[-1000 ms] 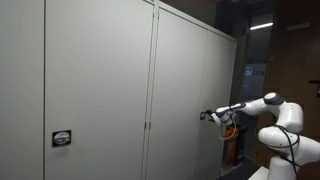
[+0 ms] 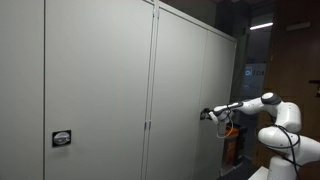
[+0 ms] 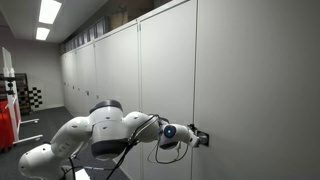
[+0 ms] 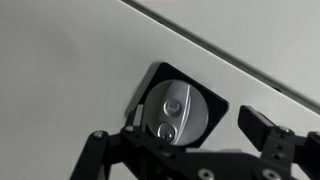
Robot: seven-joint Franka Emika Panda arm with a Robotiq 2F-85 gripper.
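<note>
A round grey latch with a turn handle (image 4: 176, 108) sits on a square black plate (image 4: 213, 101) in the pale cabinet door (image 4: 60, 70). In the wrist view it lies between the fingers of my open gripper. The left finger appears close to the latch's edge; the right finger (image 4: 257, 125) stands apart from it, over the door. Whether either one touches the latch I cannot tell. From the second exterior view, my gripper (image 3: 192, 136) is right at the black latch plate (image 3: 203, 138), near a door seam.
Tall shut cabinet doors (image 2: 100, 60) fill most of the first exterior view, and another latch (image 2: 62, 138) is on a door at the left. A thin seam (image 4: 240, 65) runs diagonally past the latch. A red object (image 3: 8, 105) stands far left.
</note>
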